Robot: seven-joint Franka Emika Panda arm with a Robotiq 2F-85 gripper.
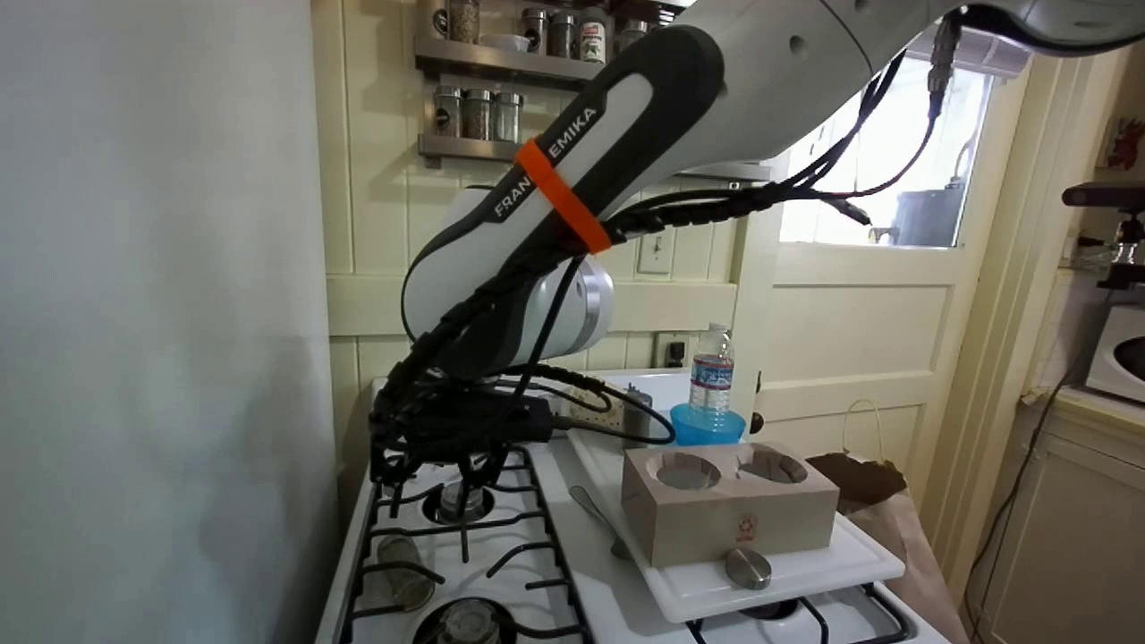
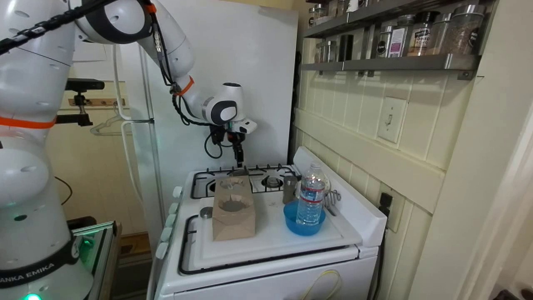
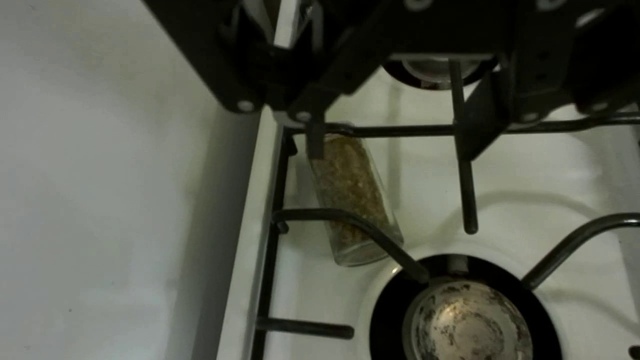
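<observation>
A clear glass jar (image 3: pixel 354 186) of brown, grainy contents lies on its side at the stove's left edge, partly under the grate bars; it also shows as a small jar (image 1: pixel 405 574) in the first exterior view. Above the left burners hangs my gripper (image 1: pixel 437 472), fingers spread apart and nothing between them. From the wrist, the gripper has one fingertip overlapping the jar's upper end in the picture, while the other is well to the right. The second exterior view shows the gripper (image 2: pixel 240 161) side-on over the grate.
A cardboard holder (image 1: pixel 676 531) with two round holes stands on a white tray (image 1: pixel 687 603), beside a round metal disc (image 1: pixel 748 569). Behind are a blue bowl (image 1: pixel 703 429) and water bottle (image 1: pixel 711 377). Grate bars (image 3: pixel 348 221) cross the jar; a refrigerator's pale side rises close left.
</observation>
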